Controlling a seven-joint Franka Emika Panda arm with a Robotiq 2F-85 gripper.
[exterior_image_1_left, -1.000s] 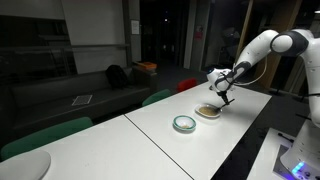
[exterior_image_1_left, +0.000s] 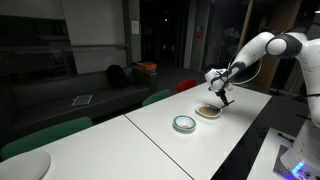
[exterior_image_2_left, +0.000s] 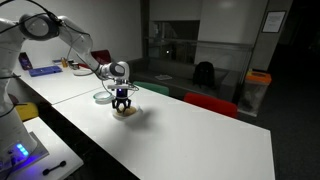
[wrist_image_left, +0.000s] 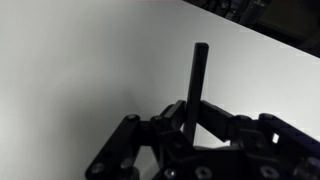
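Observation:
My gripper is shut on a long dark handle (wrist_image_left: 197, 75), which stands up between its fingers in the wrist view. What the handle belongs to is hidden there. In exterior view 1 the gripper (exterior_image_1_left: 222, 99) hangs low over the white table, just beyond a shallow pale dish with a brown inside (exterior_image_1_left: 208, 111). A dark bar (exterior_image_1_left: 229, 102) shows by its fingertips. From the other side, the gripper (exterior_image_2_left: 122, 103) appears right over or behind that dish (exterior_image_2_left: 125, 113); whether they touch I cannot tell.
A pale bowl with a green rim (exterior_image_1_left: 184, 124) stands on the white table (exterior_image_1_left: 120, 155), apart from the dish. Green and red chairs (exterior_image_2_left: 210, 104) line a table edge. Much of the tabletop is bare.
The arm's upper links have shifted slightly toward the left in exterior view 1. The gripper stays in nearly the same place, and the dish and bowl look unmoved.

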